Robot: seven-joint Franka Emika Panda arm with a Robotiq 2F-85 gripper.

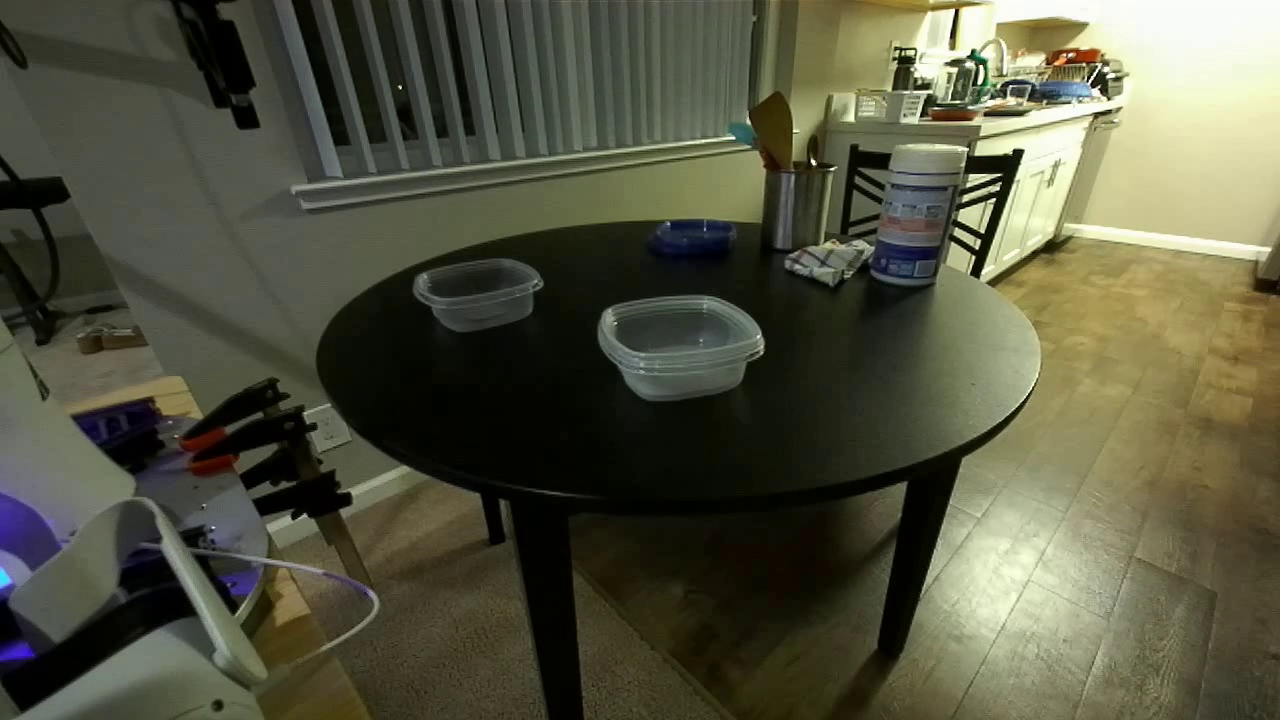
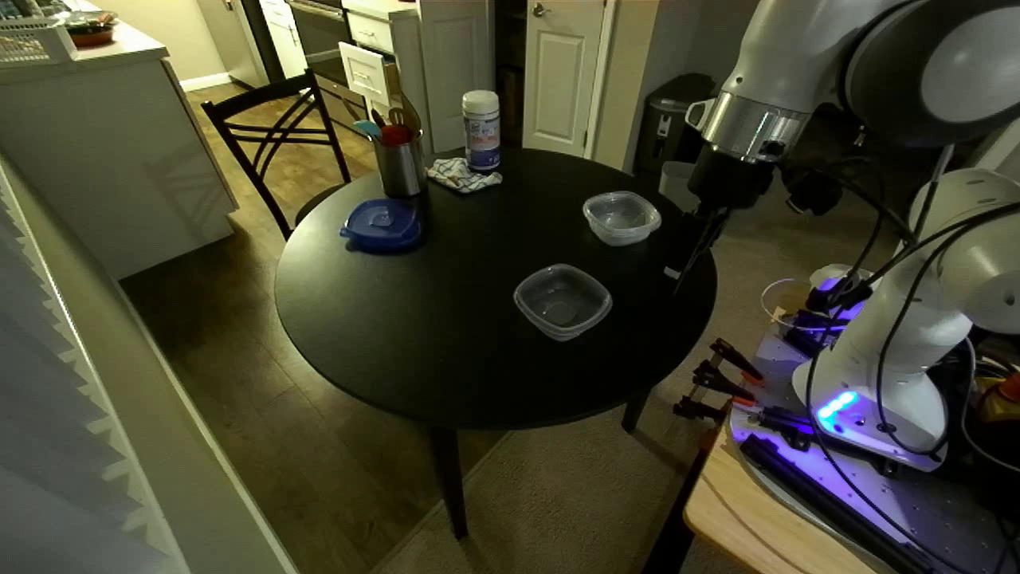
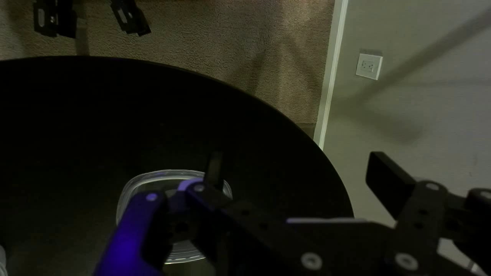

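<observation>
Two clear, square plastic containers rest on the round black table. The one nearer the window [image 1: 480,310] looks empty in exterior view 2. The other container [image 1: 681,380] is in the middle of the table in exterior view 1 and has a layered rim. My gripper [image 2: 686,257] points down over the robot-side edge of the table, to the right of both containers in exterior view 2. In the wrist view, the fingers [image 3: 391,184] stand wide apart, open, with nothing between them. A clear container [image 3: 138,184] shows partly behind the left finger. Exterior view 1 shows part of the gripper at the top left.
Toward the far side of the table are a blue-lidded container [image 2: 382,225], a steel utensil holder [image 2: 402,171], a checked cloth [image 2: 463,175] and a white wipes canister [image 2: 482,134]. Clamps [image 2: 712,378] line the robot's bench. The table's front edge is bare.
</observation>
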